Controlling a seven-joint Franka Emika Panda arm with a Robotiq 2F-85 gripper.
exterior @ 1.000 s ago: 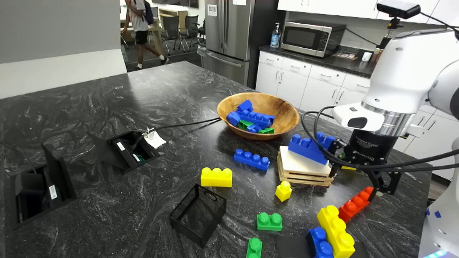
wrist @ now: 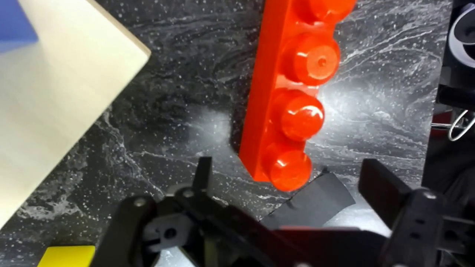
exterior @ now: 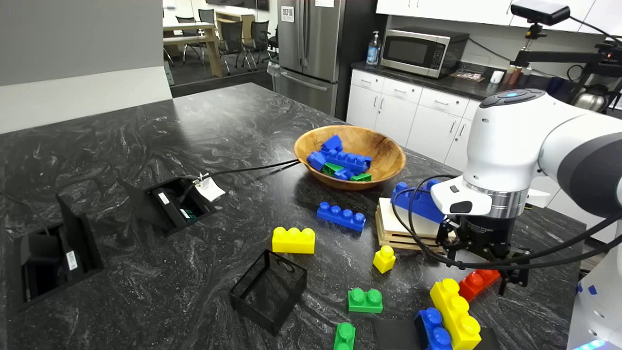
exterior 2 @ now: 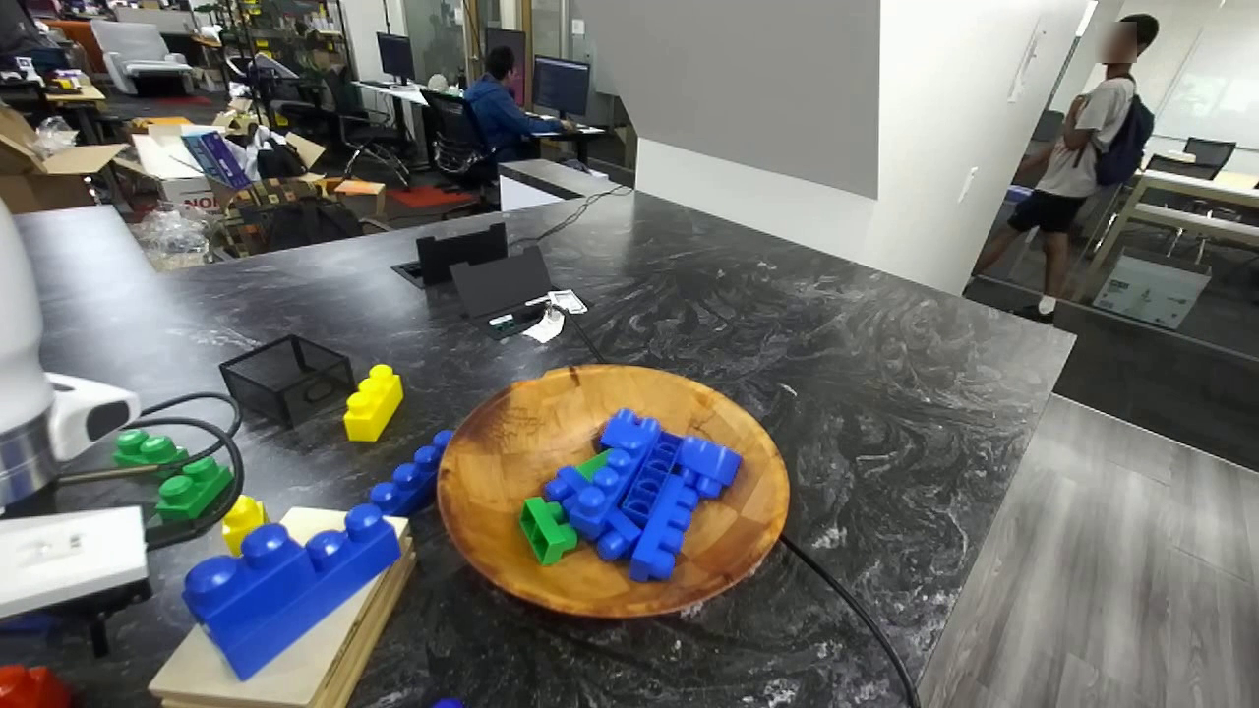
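My gripper (exterior: 481, 271) hangs low at the right of the table, above and around part of a red brick (exterior: 475, 285). In the wrist view the gripper is open, its two dark fingers (wrist: 203, 175) wide apart. Nothing is held between them. The red brick (wrist: 271, 102) lies studs up, its near end just ahead of the gap between the fingers and its far end cut off by the frame edge. In the second exterior view only a bit of the red brick (exterior 2: 29, 686) shows, and the fingers are not clearly visible.
A yellow brick (exterior: 456, 312) and a blue brick (exterior: 432, 329) lie near the red one. A blue brick (exterior 2: 289, 584) rests on a wooden block (exterior 2: 354, 631) close to the arm. Beyond stand a wooden bowl (exterior: 385, 148) of bricks and a black mesh box (exterior: 268, 291). Open table lies left.
The arm has moved left in exterior view 1 and its gripper has turned more upright, now covering part of the red brick. The loose bricks look unmoved.
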